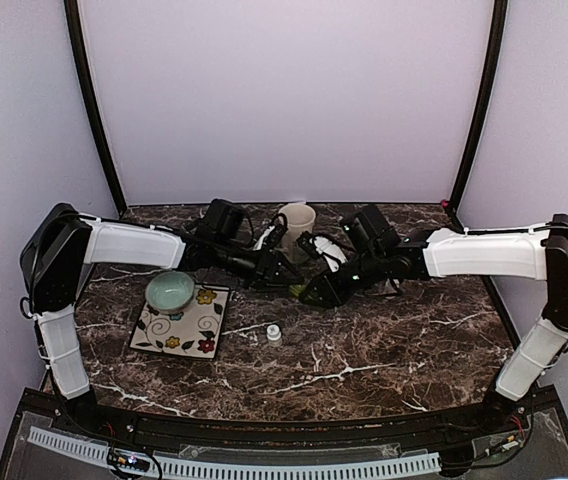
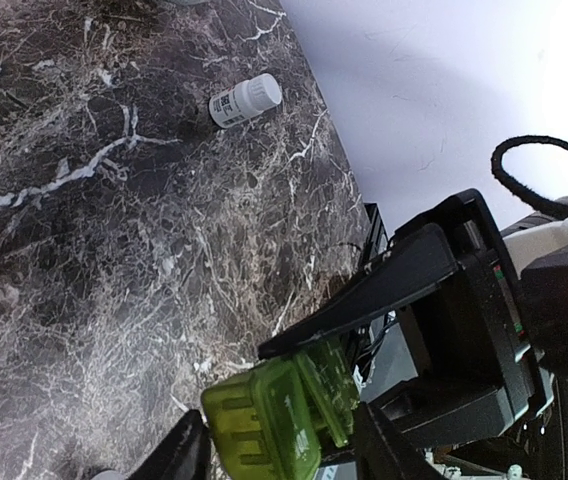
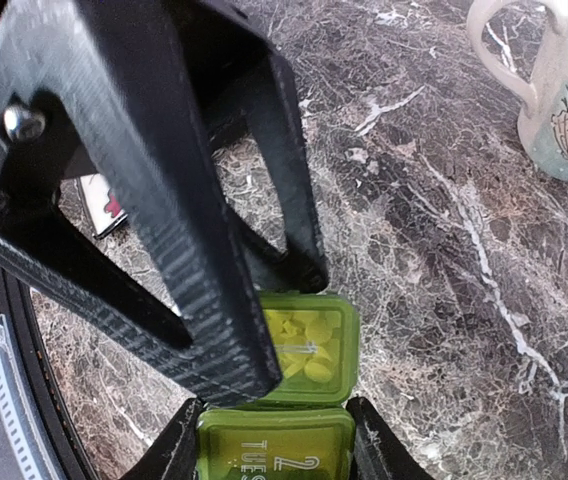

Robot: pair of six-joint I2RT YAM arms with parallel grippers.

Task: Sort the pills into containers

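Note:
A green pill organizer (image 2: 259,420) hangs between my grippers above the table. Its near compartment, printed TUES (image 3: 274,450), is held by my right gripper (image 1: 319,290), shut on it. A second green lid or compartment with pale pills visible through it (image 3: 309,345) is above that. My left gripper (image 1: 279,275) has its black fingers at the organizer's far part, partly open; whether they grip it is unclear. A small white pill bottle (image 2: 244,100) stands upright on the marble table at front centre.
A white mug (image 3: 554,110) with a shell print stands at the back centre. A mint bowl (image 1: 169,290) sits on a floral tray (image 1: 149,340) at the left. The front right of the table (image 1: 414,360) is clear.

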